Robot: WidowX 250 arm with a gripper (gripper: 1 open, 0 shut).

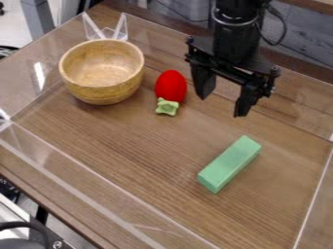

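Observation:
My black gripper (229,86) hangs over the upper middle of the wooden table, right of a red object (170,84). A small light-green piece (166,107) lies just below the red object. A wooden bowl (101,68) is at the upper left, and a long green block (229,162) lies at the lower right. The gripper is open.
The table (130,185) has bare room at the lower left and middle. Cables and dark fittings lie beyond its left and bottom-left edges.

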